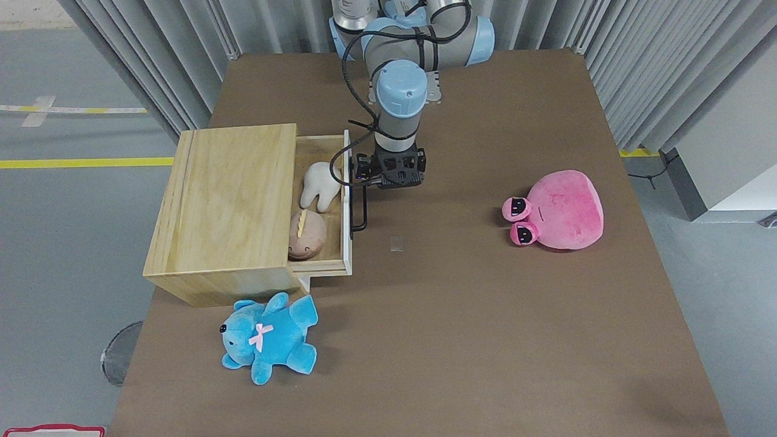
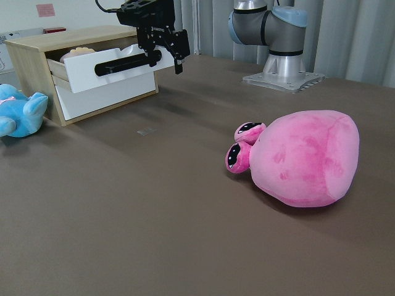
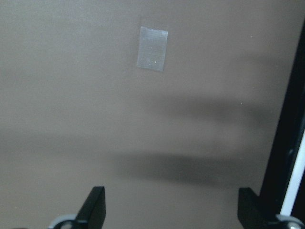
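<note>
A light wooden cabinet (image 1: 222, 196) has its upper drawer (image 2: 86, 76) partly out, holding a white tooth-shaped plush (image 1: 318, 182) and a tan round plush (image 1: 308, 239). My gripper is at the drawer's white front, beside its long black handle (image 2: 126, 63). In the wrist view the two fingers stand apart, with the handle along the right finger and bare table below; nothing is between them.
A blue bear plush (image 1: 269, 335) lies in front of the cabinet. A pink plush (image 1: 561, 211) sits on the right of the brown table (image 1: 510, 342), whose middle is clear.
</note>
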